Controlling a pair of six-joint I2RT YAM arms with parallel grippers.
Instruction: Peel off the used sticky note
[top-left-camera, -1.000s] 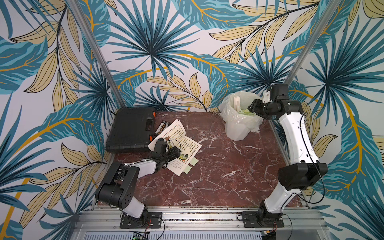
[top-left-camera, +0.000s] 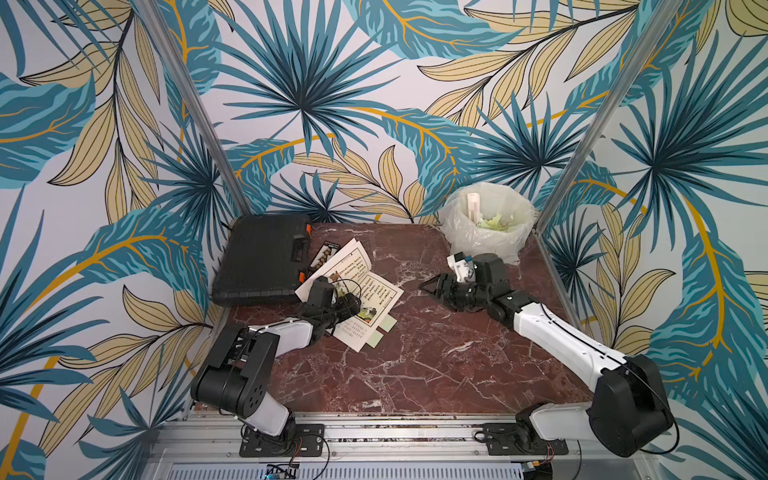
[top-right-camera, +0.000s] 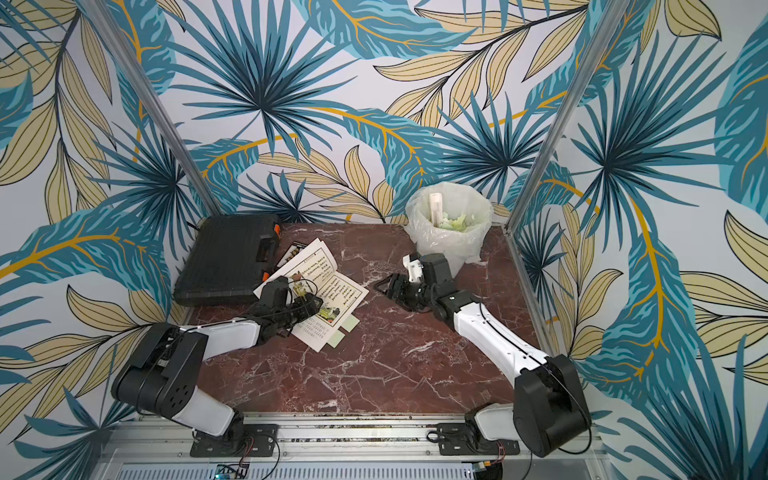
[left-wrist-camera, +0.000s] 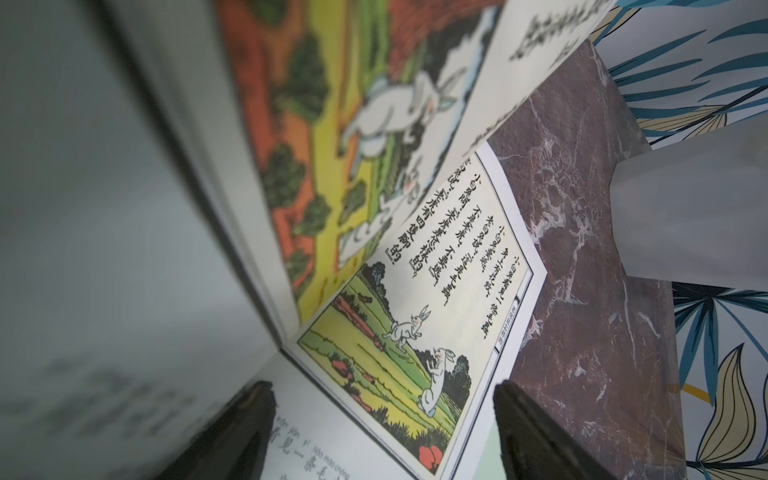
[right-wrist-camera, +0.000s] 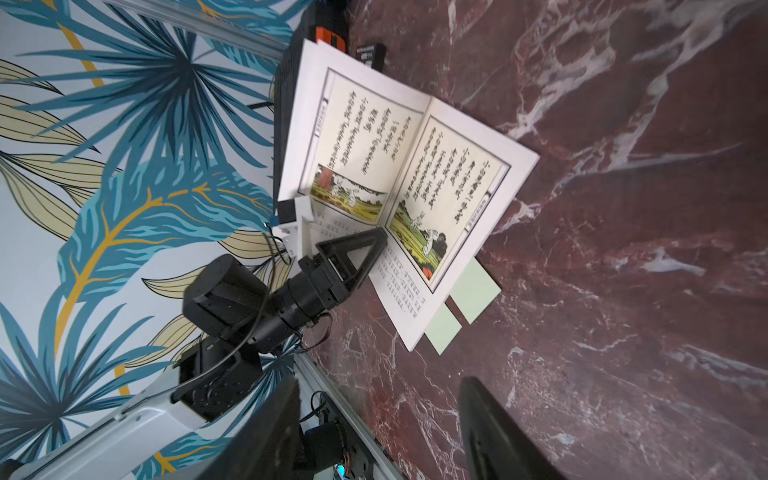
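An open illustrated book (right-wrist-camera: 456, 184) lies on the marble table, with two pale green sticky notes (right-wrist-camera: 473, 289) poking out from under its lower right edge. My left gripper (top-right-camera: 310, 305) is over the book's middle, its fingertips part open; in the left wrist view a raised page fills much of the upper frame, blurred, and I cannot tell whether the fingers touch it. My right gripper stands open and empty above the table to the right of the book, short of the lined bin (top-right-camera: 448, 236).
A black hard case (top-left-camera: 260, 260) lies at the back left, with a small dark item (top-left-camera: 324, 254) between it and the book. The lined bin at the back right holds green paper scraps. The right front of the table is clear.
My right arm has swung from the bin leftward and forward, toward the book. The left arm and the book show almost no change in the top left view.
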